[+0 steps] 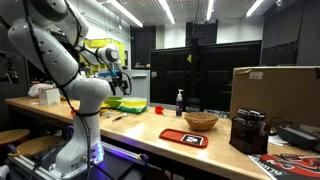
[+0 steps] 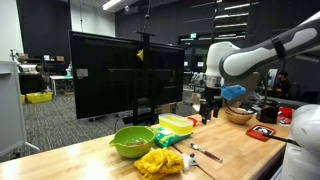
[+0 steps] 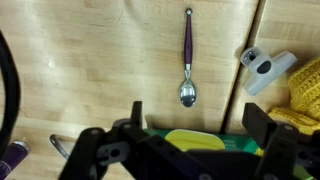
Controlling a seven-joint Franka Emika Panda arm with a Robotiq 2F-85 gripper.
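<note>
My gripper is open, its two dark fingers wide apart with nothing between them. In the wrist view a metal spoon with a purple handle lies on the wooden table, its bowl pointing toward the gap between the fingers. The fingers look to be above the table, clear of the spoon. Exterior view 2 has the gripper hanging over the table's right part; in exterior view 1 it is at the left, over the far half.
A grey-white tool and yellow cloth lie right of the spoon. A green bowl, yellow tray, wicker basket, red tray and black canister stand around. Bare wood surrounds the spoon.
</note>
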